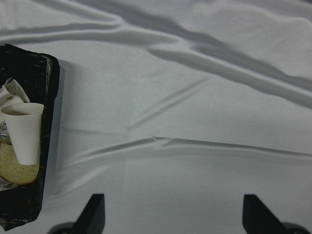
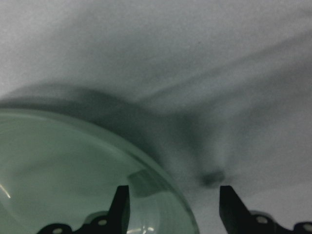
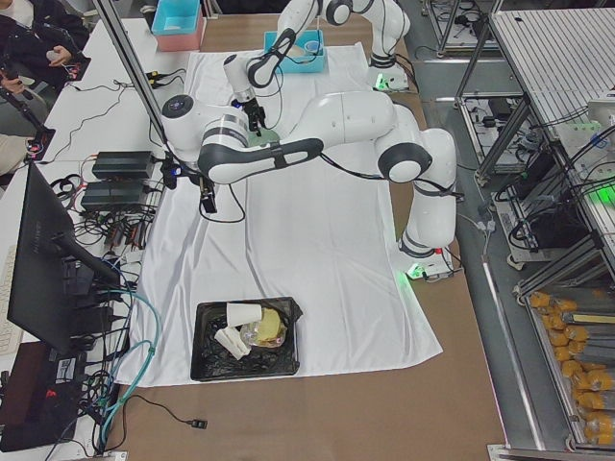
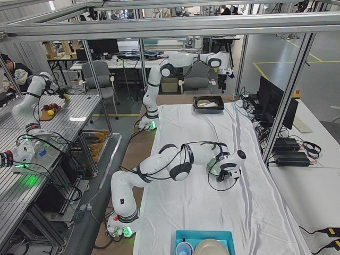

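A pale green glass bowl or plate (image 2: 73,165) lies on the white cloth; my right gripper stands open low over its rim, one finger above the inside and the other past the edge, the rim between them. My left gripper is open and empty above the bare cloth, beside a black lined tray (image 3: 207,355) that holds white paper cups (image 1: 22,131), crumpled white pieces and a yellow bread or sponge piece (image 1: 14,168).
Behind the right arm sits a blue bin (image 4: 227,239) with a cup (image 4: 184,249) and a plate (image 4: 211,248). A monitor (image 3: 53,269) and cables line the left side. The middle of the cloth (image 3: 298,240) is clear.
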